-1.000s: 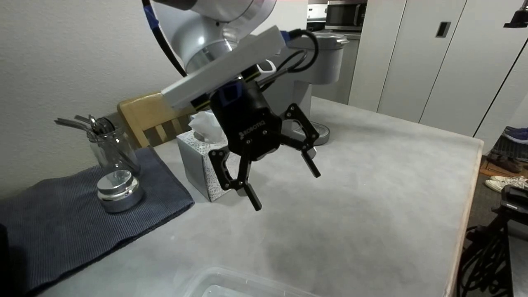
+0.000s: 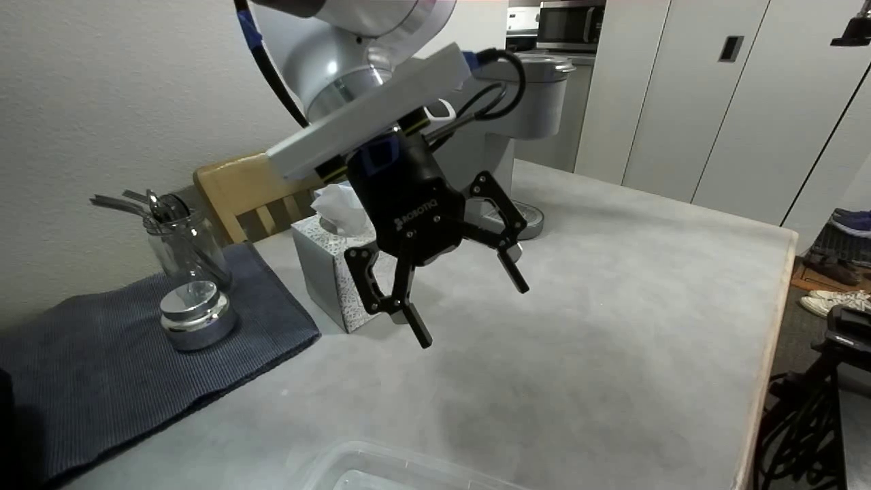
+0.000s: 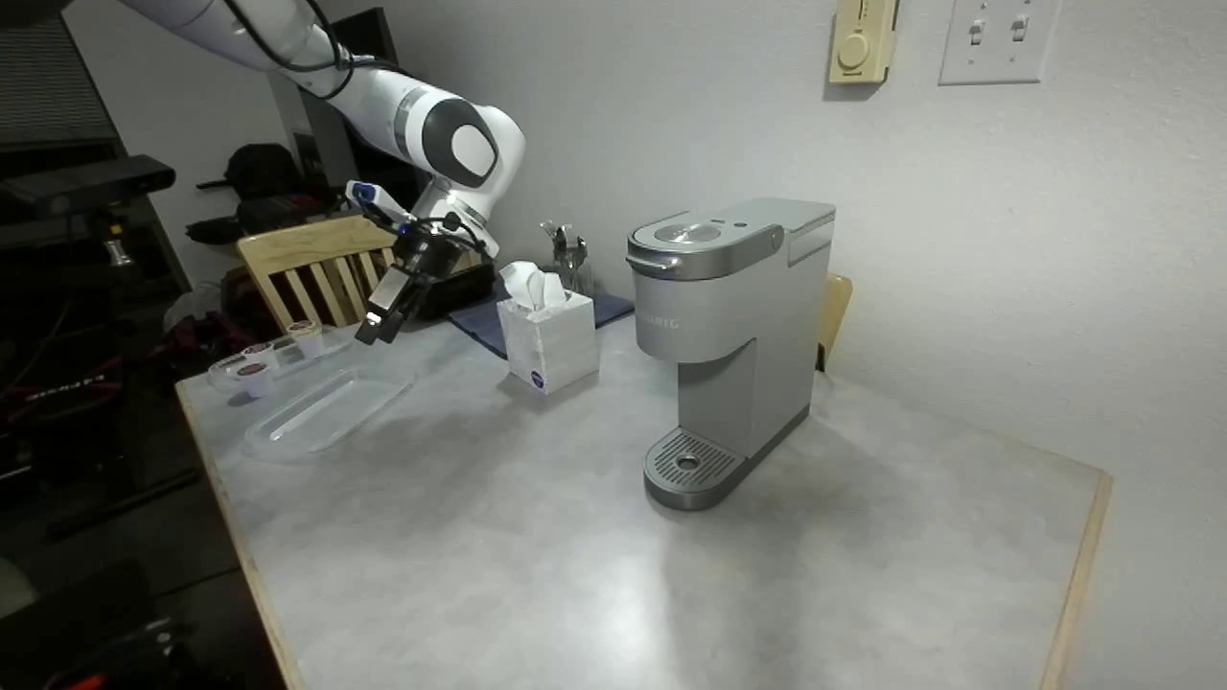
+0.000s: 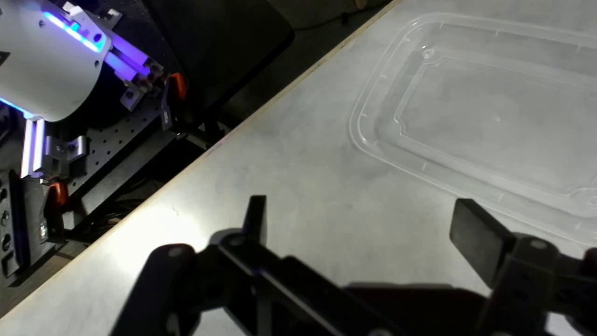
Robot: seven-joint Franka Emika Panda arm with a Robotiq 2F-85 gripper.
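My gripper hangs above the table with its two fingers spread wide and nothing between them. In the wrist view the black fingertips stand far apart over bare tabletop. A clear plastic tray lies flat on the table, beyond the fingers in that view, and looks empty. The grey coffee maker stands upright near the wall, well away from my gripper. Several small pods or cups sit at the table's far left corner in exterior view 2, by another clear container whose shape is hard to make out.
Behind my gripper stands a tissue box. A dark blue mat carries a silver-lidded jar and a glass jar of utensils. Much of the table's middle is free, and its wooden edge is in sight.
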